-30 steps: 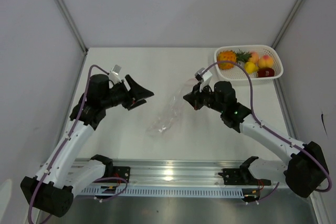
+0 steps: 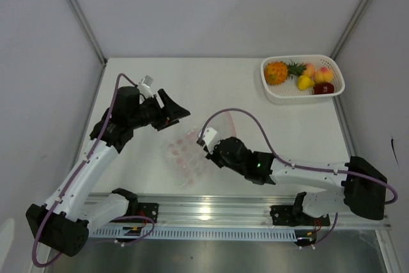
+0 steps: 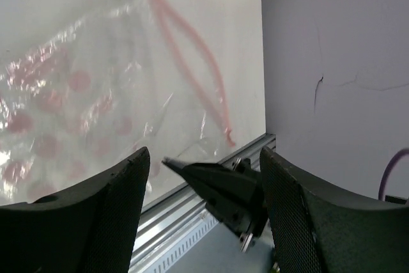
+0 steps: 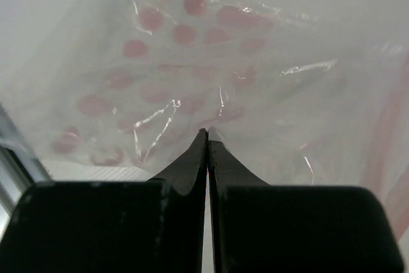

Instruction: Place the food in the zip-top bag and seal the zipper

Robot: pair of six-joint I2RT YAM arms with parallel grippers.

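The clear zip top bag (image 3: 77,113), with pink dots and a pink zipper strip (image 3: 185,43), lies spread over the front middle of the table. My right gripper (image 2: 208,149) is shut at the bag; its tips (image 4: 192,177) press together at the film, though whether film is between them I cannot tell. My left gripper (image 2: 170,114) hangs open left of the bag, its fingers apart with nothing seen between them.
A white basket (image 2: 281,97) at the back right holds food: a pineapple (image 2: 276,73), peaches (image 2: 323,75), a yellow fruit and a dark red item. The back left of the table is clear.
My right arm has swung down toward the front left, and the bag now lies wider across the table. The left gripper has shifted slightly.
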